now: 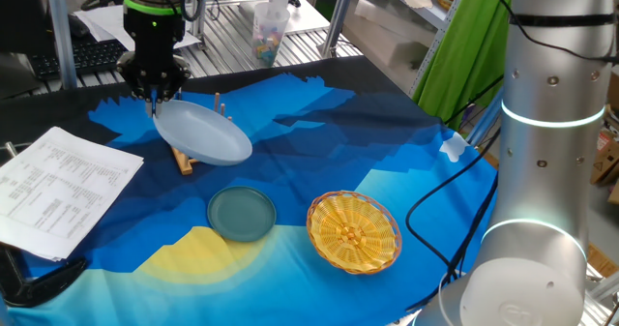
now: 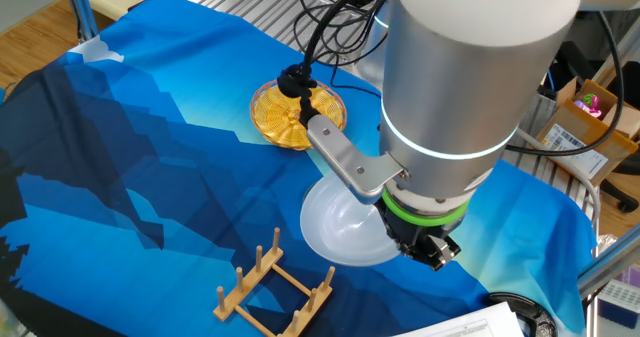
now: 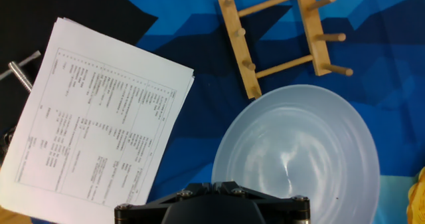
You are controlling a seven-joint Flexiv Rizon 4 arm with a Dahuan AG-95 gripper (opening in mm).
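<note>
My gripper [image 1: 155, 107] is shut on the rim of a pale blue-white bowl [image 1: 205, 134], which hangs tilted above the table. In the wrist view the bowl [image 3: 299, 151] fills the lower right, its near rim meeting the dark gripper. A wooden rack with upright pegs [image 3: 240, 46] stands on the cloth close by; in exterior view 1 the bowl partly covers it. Seen in exterior view 2, the rack [image 2: 262, 289] is apart from the bowl [image 2: 345, 222]. A dark green plate [image 1: 242, 214] lies flat on the cloth.
A yellow woven basket [image 1: 354, 232] rests to the right of the plate. Printed papers [image 1: 63, 191] lie at the left, beside a black object [image 1: 39, 280]. Open cloth stretches between the rack and the basket.
</note>
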